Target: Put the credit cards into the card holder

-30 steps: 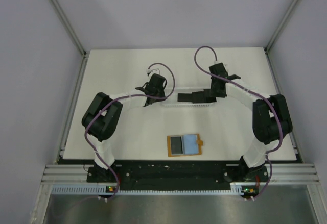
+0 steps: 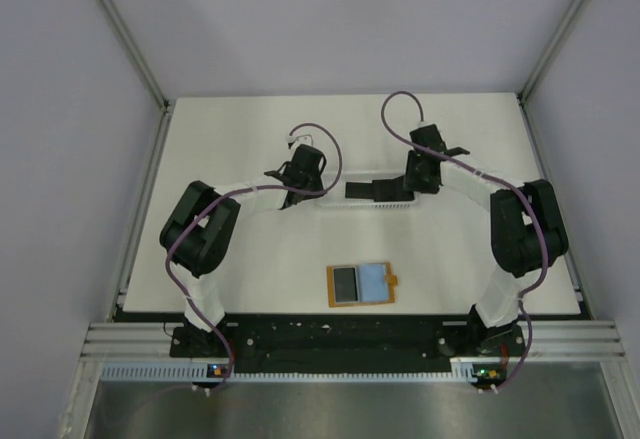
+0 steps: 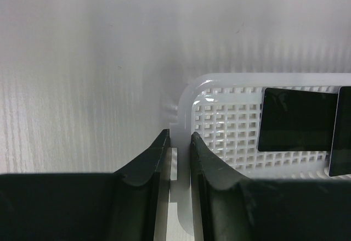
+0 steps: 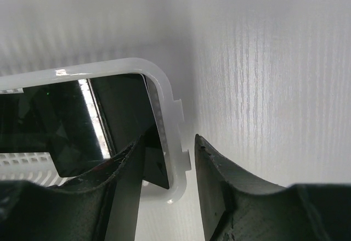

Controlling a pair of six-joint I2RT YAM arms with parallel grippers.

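Note:
A white perforated tray [image 3: 227,79] holds several black cards [image 3: 298,119], overlapping toward its right end. My left gripper is shut on the tray's left end wall. At the right end my right gripper is part open, its fingertips either side of the tray's end wall, over the edge of the rightmost card [image 4: 126,106]. Whether it touches the card is not clear. An open card holder [image 2: 360,285], tan with a grey and a blue side, lies at the front middle of the table.
The white table [image 2: 260,259] is clear between the tray and the card holder and behind the tray. Grey walls stand at both sides, beyond the table's edges.
My right gripper and the cards at the tray's right end have shifted slightly left, the gripper also down. The left gripper has stayed in place.

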